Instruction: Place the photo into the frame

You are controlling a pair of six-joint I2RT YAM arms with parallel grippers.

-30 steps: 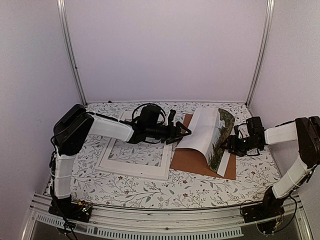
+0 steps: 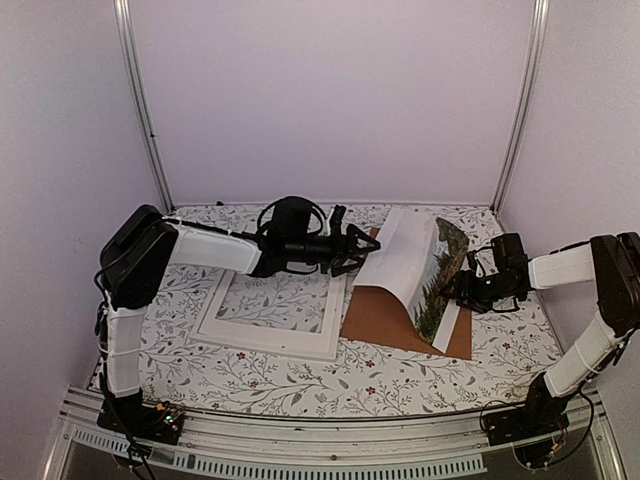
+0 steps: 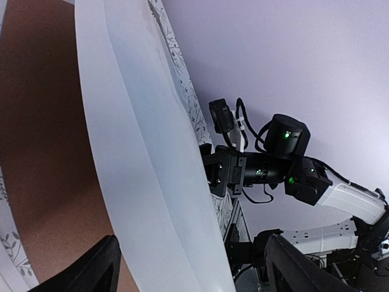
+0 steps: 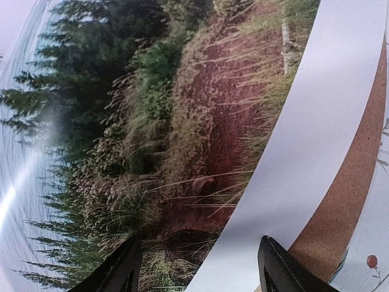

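Note:
The photo (image 2: 435, 300), a forest print with a white border, lies curled on a brown backing board (image 2: 380, 320); its pale back (image 3: 146, 158) rises in front of my left gripper (image 2: 355, 250), whose fingers stand apart at the left side of the curl, near its edge. In the left wrist view the curled sheet runs between those fingers; contact is unclear. My right gripper (image 2: 465, 285) is at the photo's right border, its fingers apart over the white strip (image 4: 292, 146) and print; whether they touch it I cannot tell.
The white frame (image 2: 265, 340) lies flat on the left of the floral table, partly under my left arm. Walls stand at the back and both sides. The front strip of the table (image 2: 250, 385) is clear.
My left gripper has moved slightly up in the top view, toward the back, and the curled sheet's upper part has shifted slightly. The right arm looks unchanged.

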